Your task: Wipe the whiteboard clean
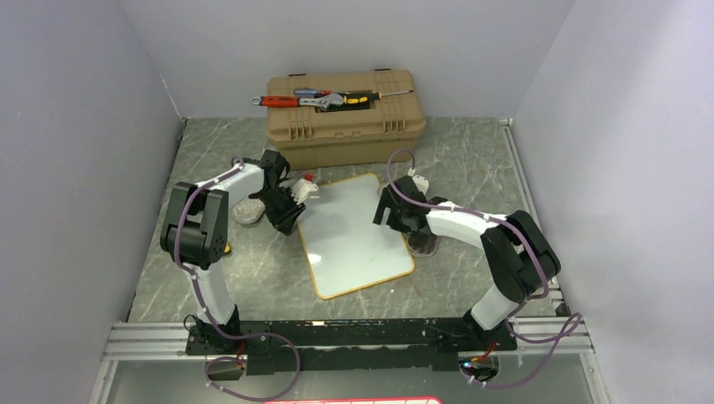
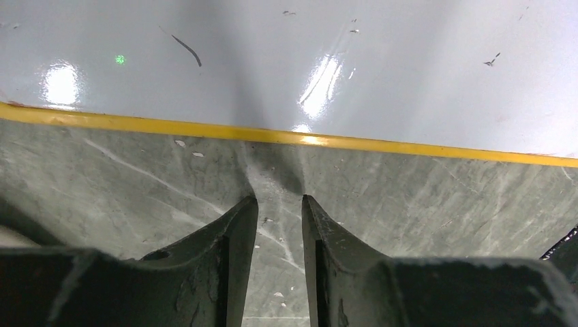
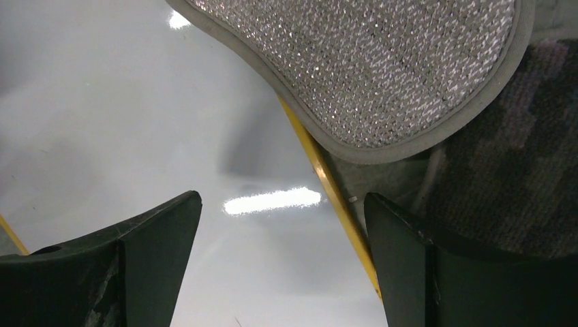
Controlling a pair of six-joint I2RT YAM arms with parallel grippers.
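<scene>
The white whiteboard (image 1: 354, 252) with its yellow rim lies flat on the grey table. In the left wrist view, a dark curved stroke (image 2: 187, 51) and a few small marks show on its surface. My left gripper is narrowly open just outside the board's rim, with only tabletop visible between its fingers. Above the board's right edge, my right gripper stands part open and empty. On the left, a small yellow object (image 1: 227, 249) is mostly hidden by the left arm; I cannot tell what it is.
A grey mesh-faced pad (image 3: 382, 68) overlaps the board's rim in the right wrist view, beside a dark patterned cloth (image 3: 511, 163). Behind the board stands a tan toolbox (image 1: 345, 147) with tools on its lid. A round item (image 1: 247, 211) lies left of the left gripper.
</scene>
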